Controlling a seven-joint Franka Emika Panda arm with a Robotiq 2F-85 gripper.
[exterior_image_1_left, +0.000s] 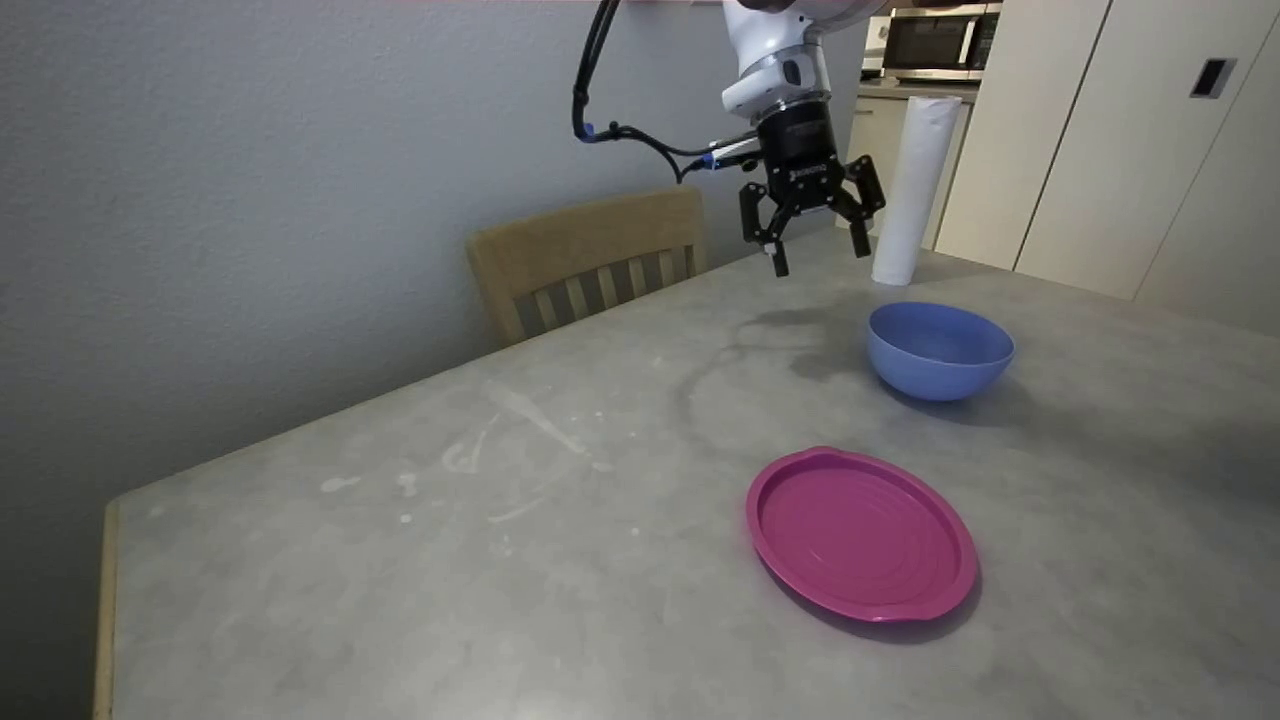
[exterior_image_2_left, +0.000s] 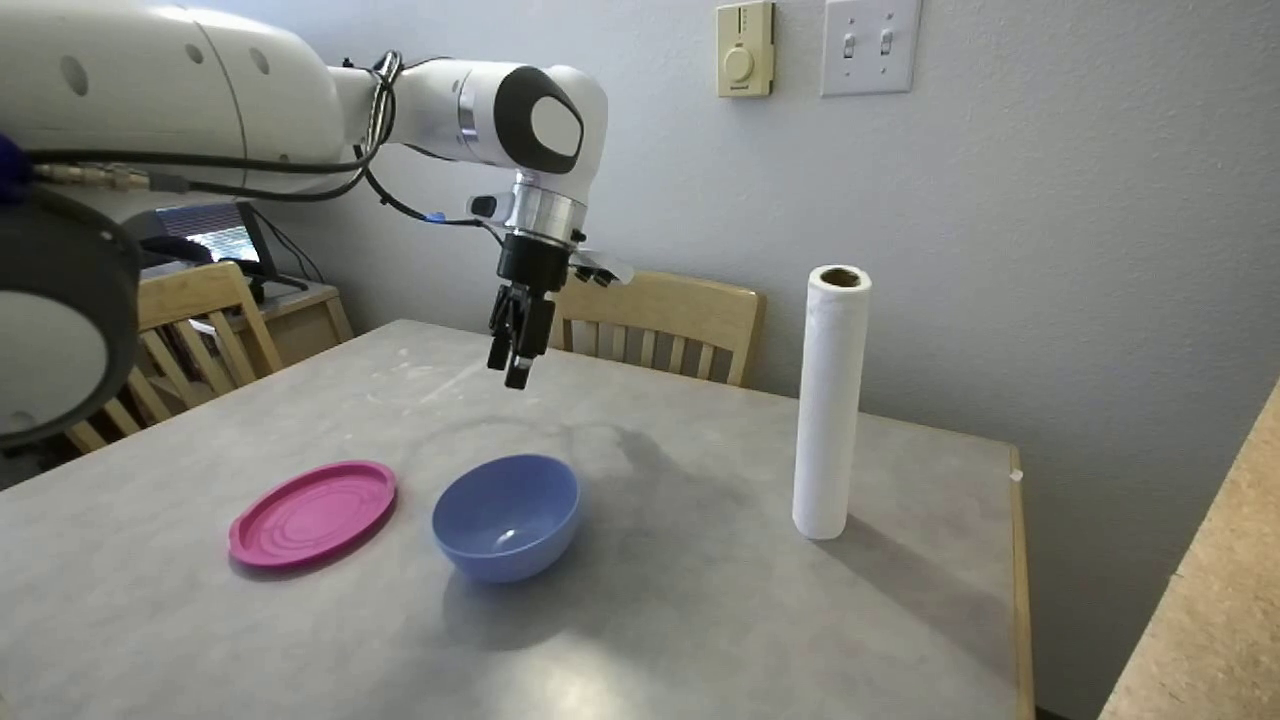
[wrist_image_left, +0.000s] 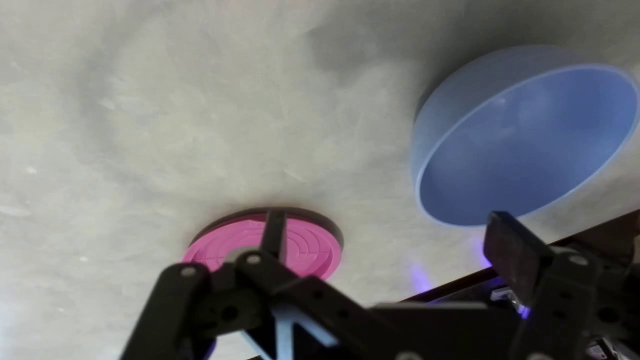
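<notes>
My gripper (exterior_image_1_left: 822, 266) hangs in the air above the back of the table, its fingers spread wide with nothing between them. In the wrist view the gripper is open too. An empty blue bowl (exterior_image_1_left: 939, 348) stands upright on the table, below the gripper and to its right in exterior view 1. The same bowl (exterior_image_2_left: 506, 528) shows in front of the gripper in exterior view 2. A pink plate (exterior_image_1_left: 864, 534), bare on top, lies flat nearer exterior view 1's camera, apart from the bowl. In the wrist view one finger covers part of the plate (wrist_image_left: 315, 246).
A tall white paper roll (exterior_image_2_left: 830, 408) stands upright near the table's edge, clear of the bowl. Wooden chairs (exterior_image_1_left: 600, 246) line the wall side. The grey tabletop (exterior_image_1_left: 420, 576) left of the plate in exterior view 1 is free.
</notes>
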